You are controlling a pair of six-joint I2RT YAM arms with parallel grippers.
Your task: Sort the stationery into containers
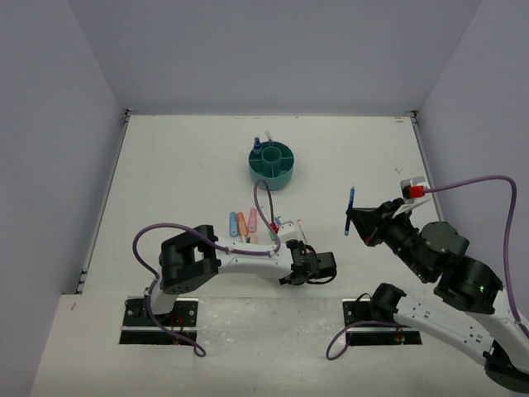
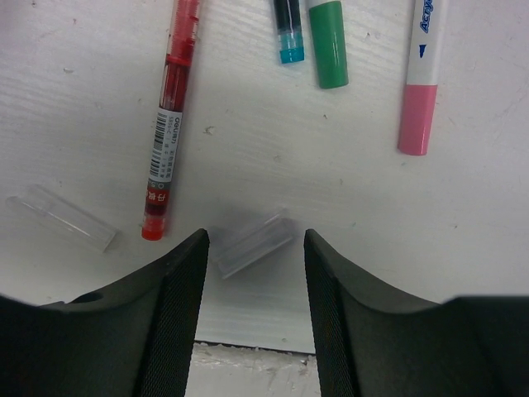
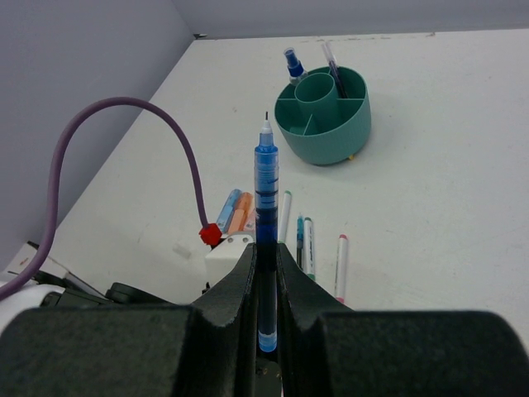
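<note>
In the right wrist view my right gripper is shut on a blue pen (image 3: 266,182) held upright, clear of the table. My left gripper is low and open; a clear cap (image 2: 254,246) lies slantwise on the table between its fingertips as seen from the wrist, not gripped. Another clear cap (image 2: 66,217) lies to the left, close to a red pen (image 2: 165,145). A teal-tipped pen (image 2: 288,33), a green marker (image 2: 329,45) and a pink marker (image 2: 420,83) lie further off. The green divided holder (image 1: 272,169) stands at the back.
Two pens (image 3: 293,64) stand in the holder's compartments. Blue (image 1: 233,225), orange (image 1: 242,225) and pink (image 1: 252,220) pieces lie left of the markers. My left arm (image 1: 248,263) covers part of the table; the right side is mostly bare.
</note>
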